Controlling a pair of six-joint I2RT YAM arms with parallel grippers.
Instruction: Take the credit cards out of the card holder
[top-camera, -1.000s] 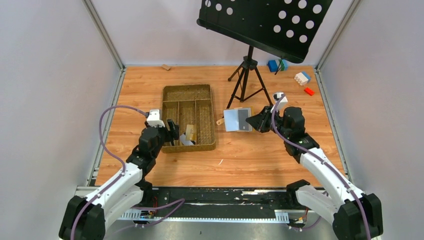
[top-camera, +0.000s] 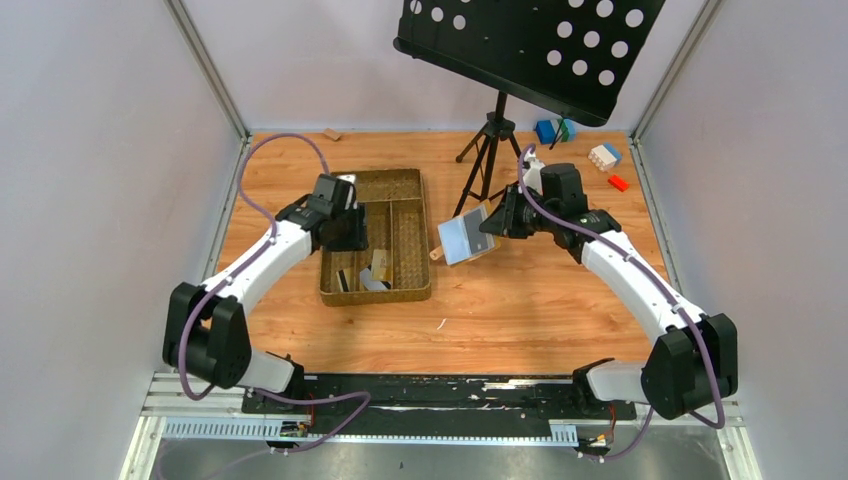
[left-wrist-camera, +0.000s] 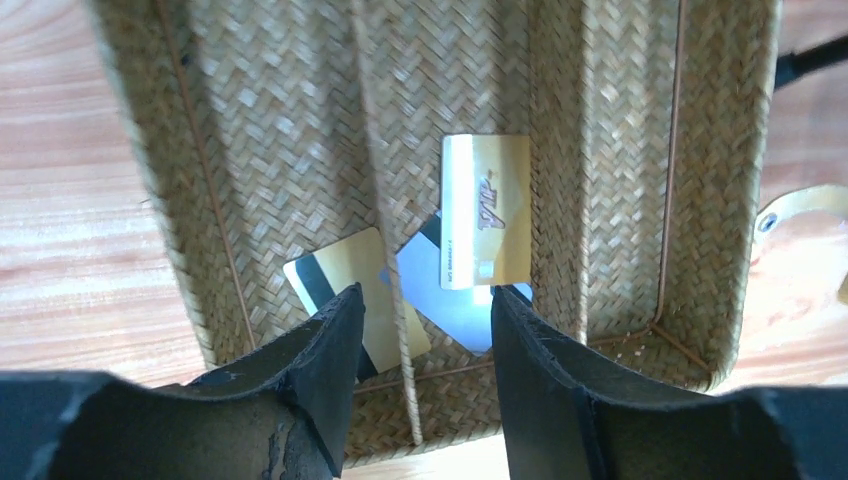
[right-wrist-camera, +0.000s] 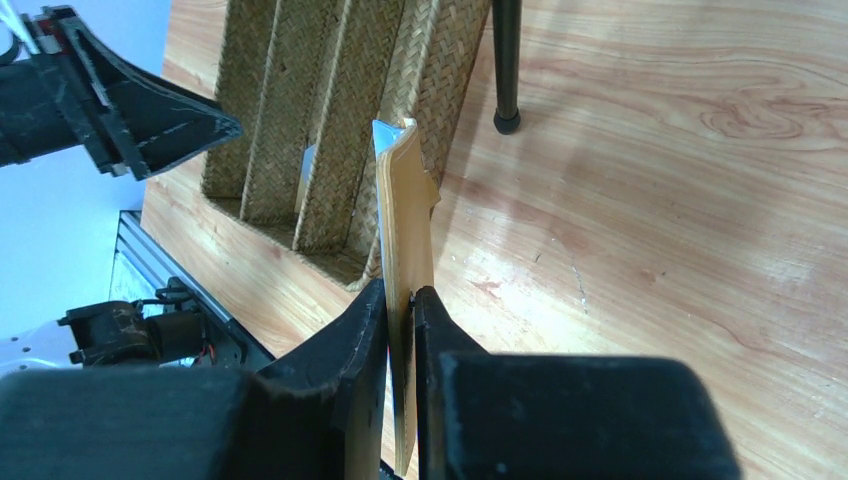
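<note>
My right gripper is shut on the tan card holder (right-wrist-camera: 408, 215), which stands edge-on between its fingers, above the table right of the basket. Seen from the top, the holder's blue and grey face (top-camera: 463, 238) is tilted. My left gripper is above the basket, its fingers apart and only basket and cards visible beyond the gap. Below it, a gold card (left-wrist-camera: 505, 210) overlaps a blue card (left-wrist-camera: 450, 305) in the middle compartment. A cream card with a dark stripe (left-wrist-camera: 355, 260) lies in the left compartment.
The woven basket (top-camera: 375, 296) has dividers; its right compartment looks empty. Behind the holder stands a black tripod (top-camera: 488, 150). Blocks, including a red one (top-camera: 618, 183), sit at the back right. Front table space is clear.
My left gripper has moved right and inward over the basket. The right gripper has moved left and away from the front, turning and tilting the card holder with it.
</note>
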